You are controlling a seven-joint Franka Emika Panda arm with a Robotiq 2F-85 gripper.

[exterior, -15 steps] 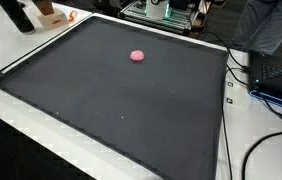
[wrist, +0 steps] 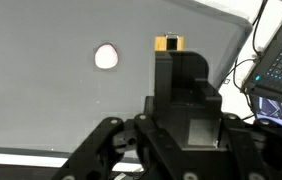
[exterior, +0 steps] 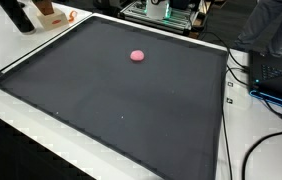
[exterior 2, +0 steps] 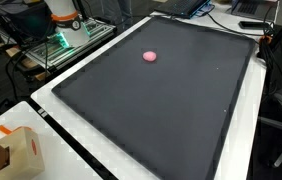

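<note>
A round pink piece (exterior: 137,56) lies on the dark board, towards its far edge in exterior view 1. The same pink piece (exterior 2: 149,57) shows near the far left of the board in exterior view 2, and the pink piece (wrist: 106,56) looks paler in the wrist view. My gripper is high above the board, to the right of that piece. It is shut, with a small orange-yellow piece (wrist: 169,43) showing at its tip; the dark gripper body hides most of it. Neither exterior view shows the gripper.
The dark board (exterior: 101,95) is otherwise bare, with white table around it. A laptop (wrist: 281,68) and cables lie beyond its right side in the wrist view. A cream box (exterior: 53,17) with a brown piece on top stands past the far left corner in exterior view 1.
The person's legs at the right edge of exterior view 1 have shifted right. The pink piece and board have not moved.
</note>
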